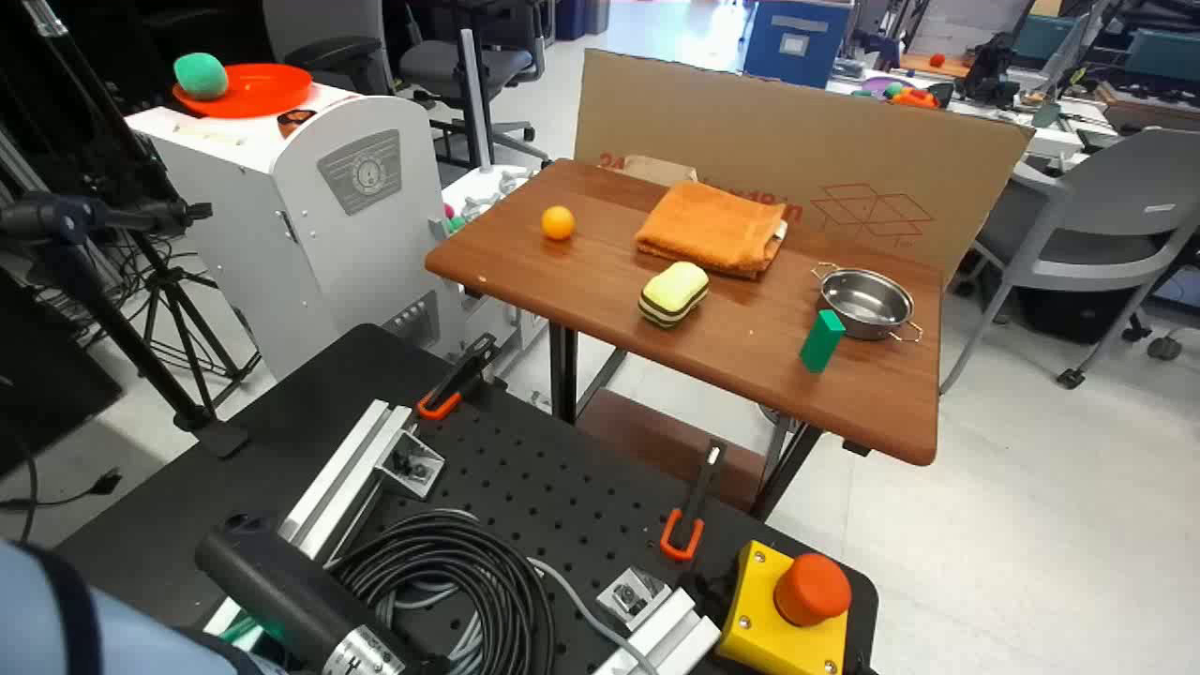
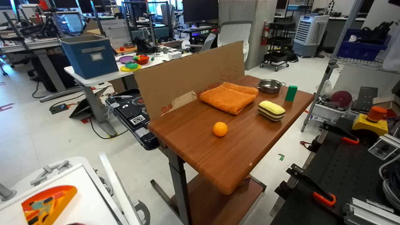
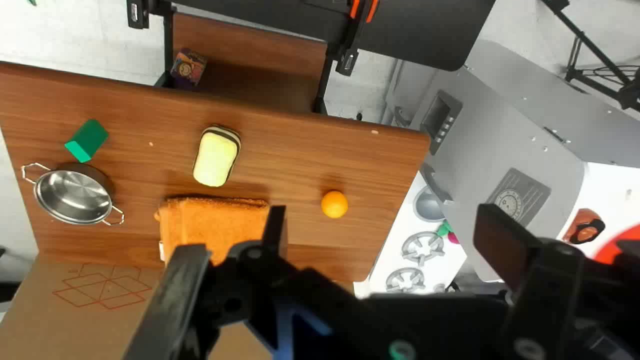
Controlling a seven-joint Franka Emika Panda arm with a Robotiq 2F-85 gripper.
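My gripper is wide open above the wooden table (image 3: 288, 156), its fingers far apart in the wrist view with nothing held between them. Below, an orange ball (image 3: 334, 204) rests on the bare wood, well clear of the fingers. A folded orange towel (image 3: 210, 222) lies partly hidden behind one finger. The yellow sponge with dark stripes (image 1: 674, 293) sits near the table's front edge. Over at the right in the first exterior view, a green block (image 1: 822, 341) stands upright beside a steel pot (image 1: 866, 302) with two handles. Neither exterior view shows the gripper.
A cardboard panel (image 1: 787, 157) rises along the table's back edge. In front is the black perforated bench (image 1: 540, 472) with clamps, coiled cable (image 1: 450, 585) and an emergency stop (image 1: 787, 607). A white toy kitchen (image 1: 304, 214) flanks the ball's end. Bare wood surrounds the ball.
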